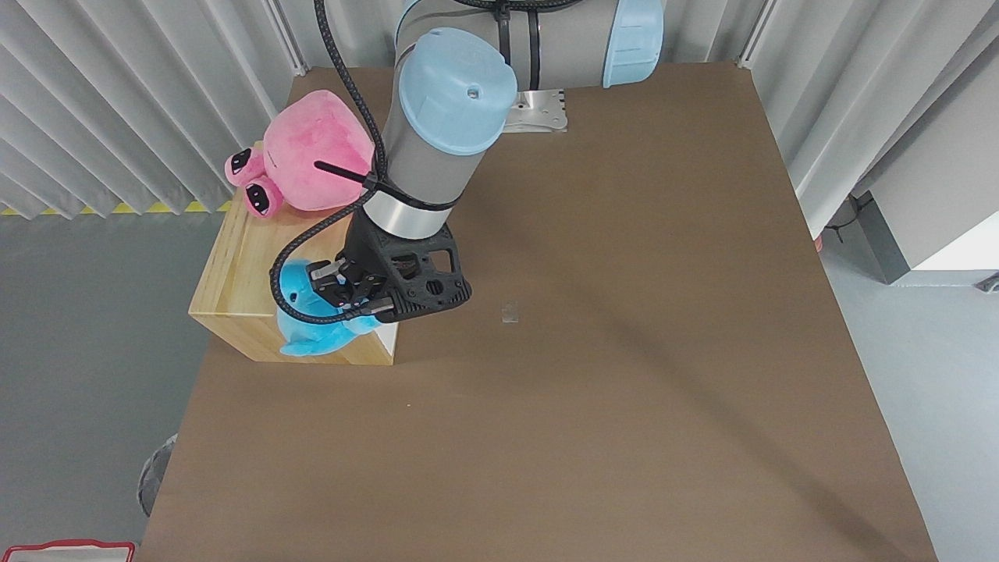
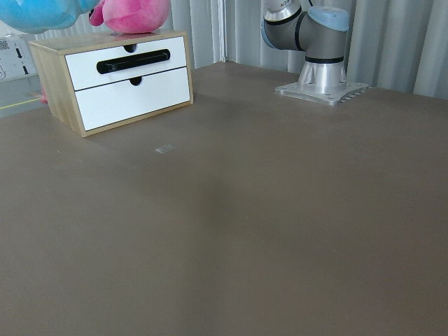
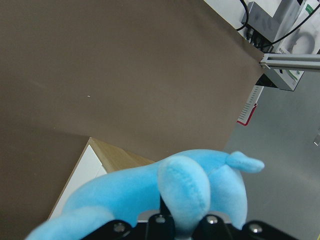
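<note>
A blue plush toy hangs beneath my gripper at the near end of the wooden drawer cabinet; in the left view the toy is at the cabinet's top level. My gripper is closed on the toy, its fingertips mostly hidden in the plush. A pink plush toy sits on the back of the cabinet top, also visible in the left view.
The brown table is clear to the right and in front. The cabinet's two white drawers are shut. Curtains stand behind; floor shows beyond the table's edges.
</note>
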